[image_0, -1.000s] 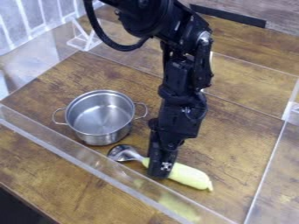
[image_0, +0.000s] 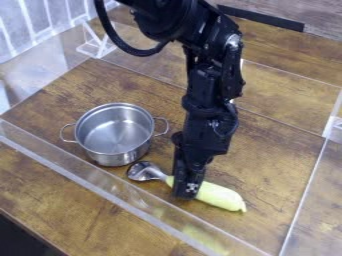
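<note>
A black robot arm reaches down from the top of the camera view, its gripper (image_0: 186, 184) low over the table, right at a metal spoon and a pale yellow-green vegetable, perhaps corn. The spoon (image_0: 144, 171) lies with its bowl to the left, its handle running under the fingertips. The vegetable (image_0: 219, 197) extends right from the gripper. The fingertips are dark and overlap the objects, so whether they hold either is hidden.
A steel two-handled pot (image_0: 114, 127) stands left of the gripper. Clear low walls border the wooden table (image_0: 267, 120) at front, right and back. Bare wood lies right of the arm and behind the pot.
The spoon and the vegetable have shifted slightly to the right, along with a small movement of the gripper. The pot has stayed in place.
</note>
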